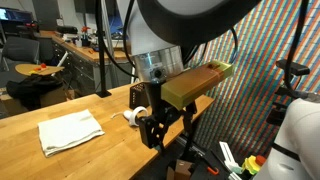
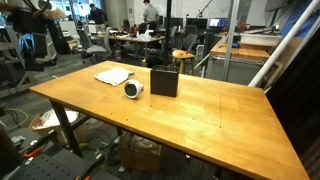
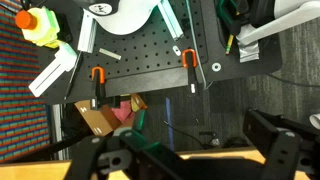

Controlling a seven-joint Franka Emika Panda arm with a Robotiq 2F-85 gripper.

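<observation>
My gripper stands open in the wrist view, its dark fingers (image 3: 130, 155) far apart at the bottom, with nothing between them. Below it show the floor and a strip of wooden table edge. On the table in exterior view 2 lie a folded white cloth (image 2: 115, 77) and a white cylindrical object (image 2: 133, 90) with a dark end. A black box (image 2: 164, 82) stands right of the cylinder. In exterior view 1 the cloth (image 1: 70, 131) lies left of the arm, which partly covers the cylinder and the box.
The wooden table (image 2: 225, 115) is bare across its right half. Beneath the wrist camera, the perforated base plate (image 3: 150, 50) carries orange-tipped clamps, cables and loose tools. A cardboard box (image 2: 140, 155) sits under the table.
</observation>
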